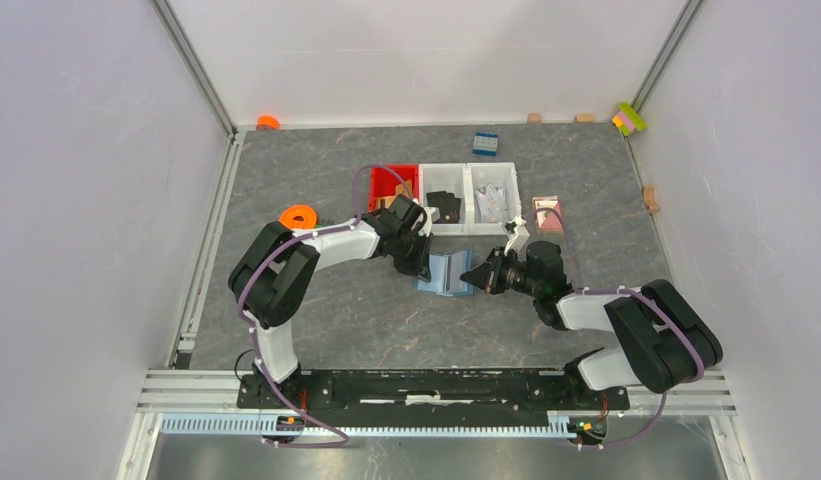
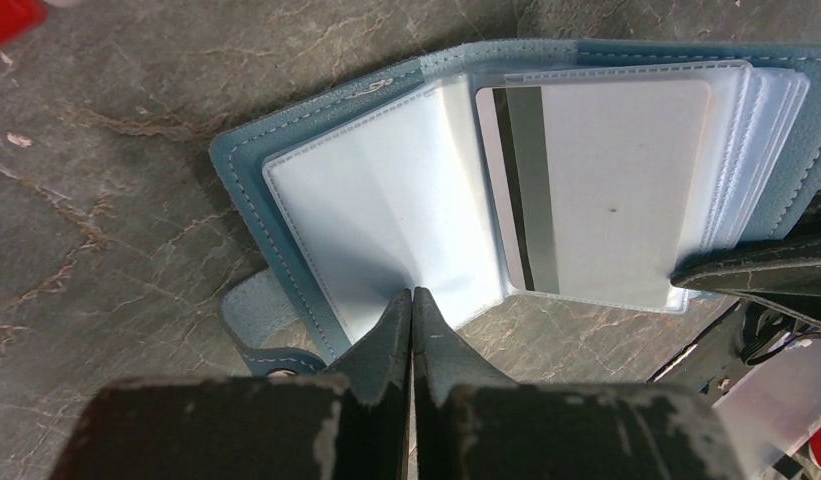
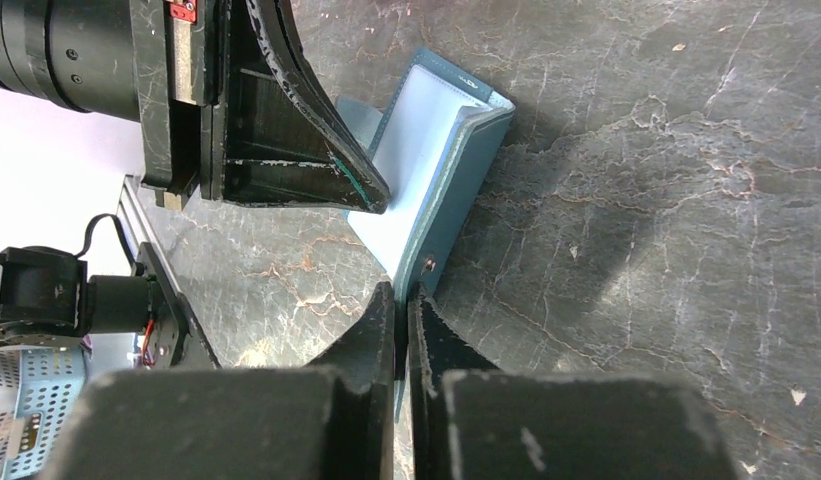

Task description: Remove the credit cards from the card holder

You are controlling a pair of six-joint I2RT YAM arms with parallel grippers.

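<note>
The blue card holder (image 1: 436,272) is held open above the grey table between both grippers. In the left wrist view a white card (image 2: 611,180) with a dark stripe sits in a clear sleeve on its right half. My left gripper has its fingertips together on the empty-looking left sleeve (image 2: 371,210); what is between them is unclear. My right gripper pinches the right edge of the holder (image 3: 456,200), its fingers almost closed around that edge.
Behind the holder stand a red bin (image 1: 391,172) and white bins (image 1: 469,200). A red card box (image 1: 548,200) lies right, an orange ring (image 1: 297,208) left. The front of the table is clear.
</note>
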